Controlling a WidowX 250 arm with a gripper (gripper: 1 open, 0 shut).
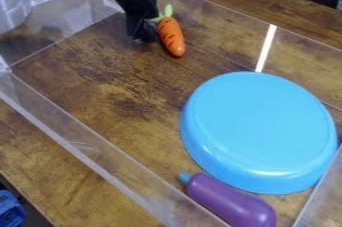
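Note:
The black gripper (142,29) is at the upper left, at the end of a dark arm with cables. Just to its right, touching or very close, lies a toy carrot (173,37), orange with dark markings and a green top. The fingertips are dark and partly hidden, so their opening is unclear.
A large blue round plate (258,126), apparently upside down, fills the right middle. A purple toy eggplant (234,202) lies below it. Clear plastic walls border the wooden surface (114,96), which is bare at centre left. A blue object (8,209) is at the lower left edge.

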